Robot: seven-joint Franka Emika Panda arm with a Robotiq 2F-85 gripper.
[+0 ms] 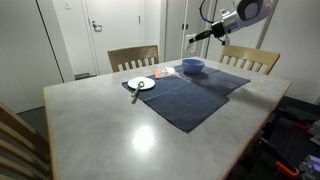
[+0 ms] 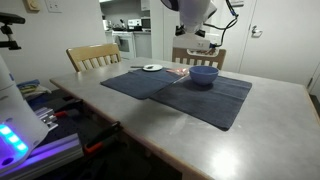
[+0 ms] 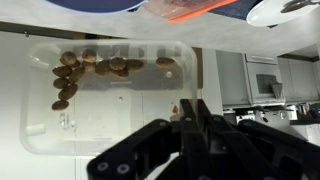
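A clear plastic container (image 3: pixel 110 120) with several brown, nut-like pieces (image 3: pixel 70 80) gathered near one end fills the left of the wrist view. My gripper is shut on the container's edge. In exterior view 1, the gripper (image 1: pixel 193 39) is raised at the far end of the table, with the container small and faint below it. The blue bowl (image 1: pixel 193 65) stands on a dark mat beneath, apart from the container. Exterior view 2 also has the bowl (image 2: pixel 203 75); its inside is mostly hidden.
On the dark mats are a white plate (image 1: pixel 141 84) with a utensil (image 1: pixel 137 93) beside it, and an orange-and-white packet (image 1: pixel 165 72). Chairs (image 1: pixel 134 57) stand around the table. The table's near left part is bare.
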